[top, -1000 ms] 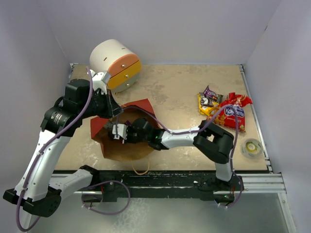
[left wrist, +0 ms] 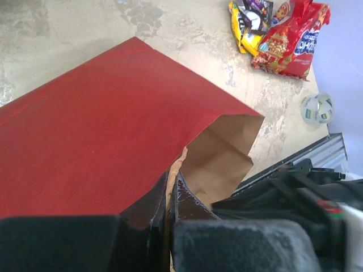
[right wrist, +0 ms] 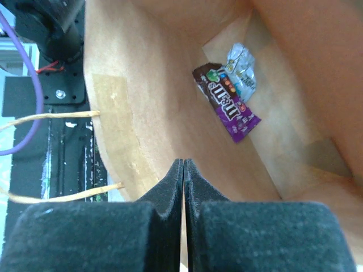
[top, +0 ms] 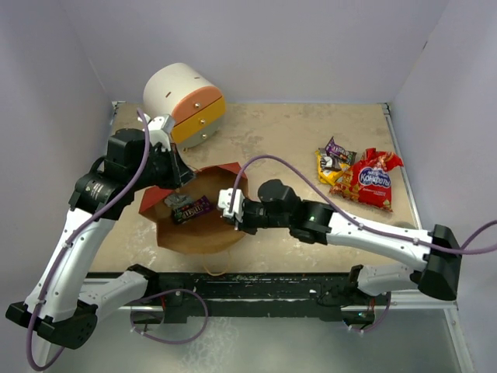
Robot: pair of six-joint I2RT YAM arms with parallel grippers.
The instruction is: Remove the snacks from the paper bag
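The paper bag (top: 203, 233) lies open, with a purple M&M's pack (top: 192, 210) and a silver wrapper (right wrist: 240, 69) inside. My left gripper (top: 186, 177) is shut at the bag's red-backed upper edge; in the left wrist view a tan strip, apparently a bag handle, runs at its fingertips (left wrist: 173, 187). My right gripper is shut, nothing between its fingers, over the bag's right side.
A red snack bag (top: 365, 179) and yellow and purple packs (top: 334, 162) lie on the right of the table. A drawer unit (top: 182, 101) stands at the back left. The middle back is clear.
My right gripper has risen out of the bag's interior and moved right, uncovering the M&M's pack. The left arm has stayed almost still.
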